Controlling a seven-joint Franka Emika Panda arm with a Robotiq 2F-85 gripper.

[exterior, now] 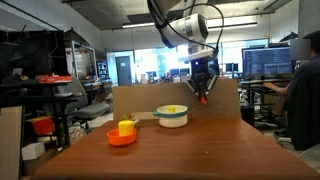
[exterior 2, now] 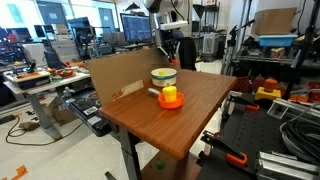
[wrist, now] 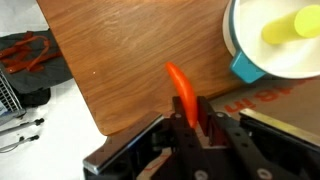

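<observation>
My gripper is shut on an orange-red, carrot-like object (wrist: pixel 182 92), whose tapered end sticks out past the fingers above the wooden table. In exterior view 1 the gripper (exterior: pixel 203 88) hangs over the table's far right, the orange object (exterior: pixel 203 98) pointing down beneath it and clear of the surface. To its left stands a pale pot with a blue-green rim (exterior: pixel 172 118), holding something yellow (wrist: pixel 308 22). Nearer the left edge, an orange bowl (exterior: pixel 121 138) carries a yellow block-like item (exterior: pixel 126 127).
A cardboard panel (exterior: pixel 140 100) stands along the back of the table, behind the pot. The table's front and right (exterior: pixel 220 150) are bare. At the far right a person (exterior: pixel 302 100) sits beyond the table.
</observation>
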